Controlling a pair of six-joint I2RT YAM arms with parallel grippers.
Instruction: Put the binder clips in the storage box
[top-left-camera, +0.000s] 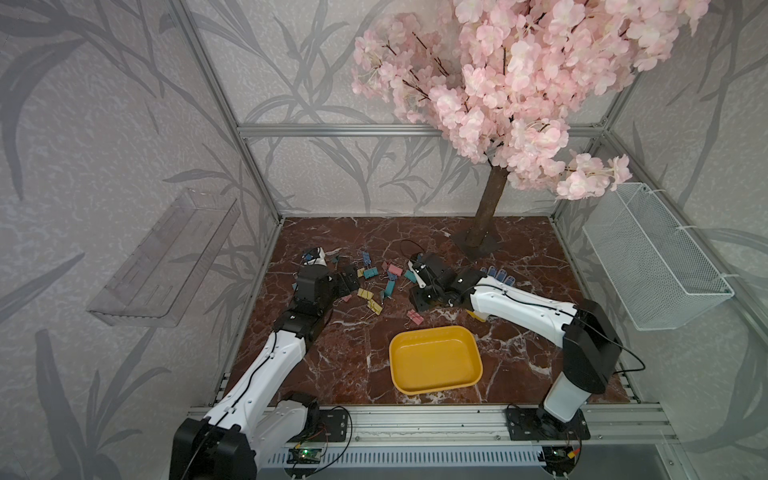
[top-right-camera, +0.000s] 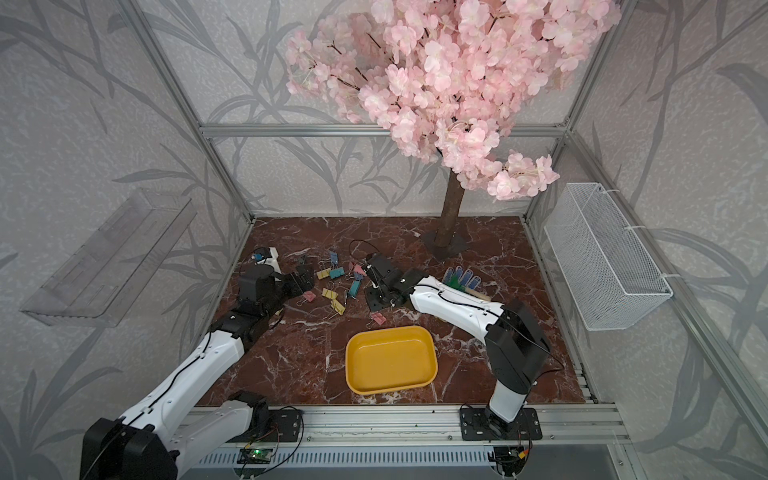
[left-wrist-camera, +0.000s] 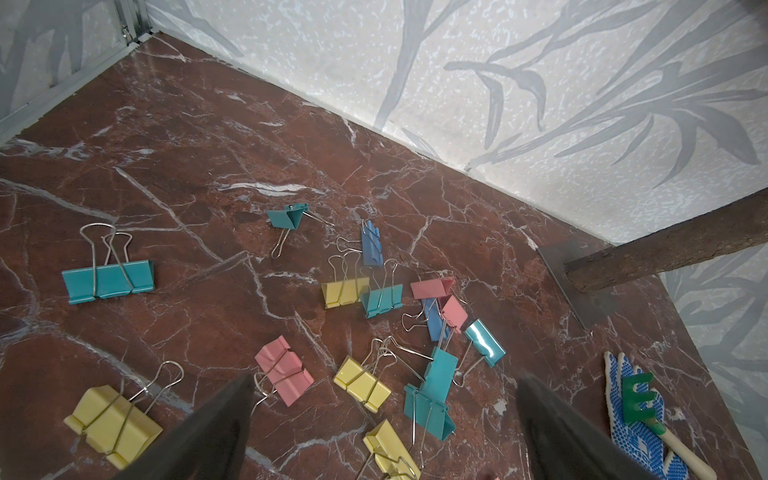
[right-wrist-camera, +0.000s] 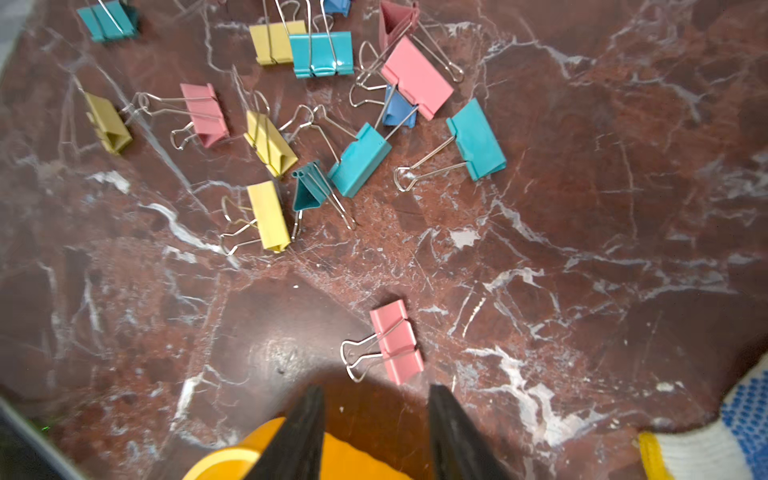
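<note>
Pink, yellow, teal and blue binder clips lie scattered over the marble table, several bunched around a teal clip (left-wrist-camera: 440, 374). Apart from that bunch, one pink clip (right-wrist-camera: 397, 340) rests flat near the yellow storage box (top-left-camera: 436, 360), whose floor looks empty. My right gripper hovers just on the box side of this clip, its fingers (right-wrist-camera: 300, 432) partly parted with nothing between them. Over the left part of the clips stands my left gripper, wide open and empty. Its fingers (left-wrist-camera: 204, 428) hide small patches of table.
A tree trunk (top-left-camera: 488, 206) rises at the back right. A patterned blue item (left-wrist-camera: 624, 416) and a green-headed tool (left-wrist-camera: 637, 400) lie on the right side. Wall baskets (top-left-camera: 664, 256) hang clear of the table. Open table surrounds the box.
</note>
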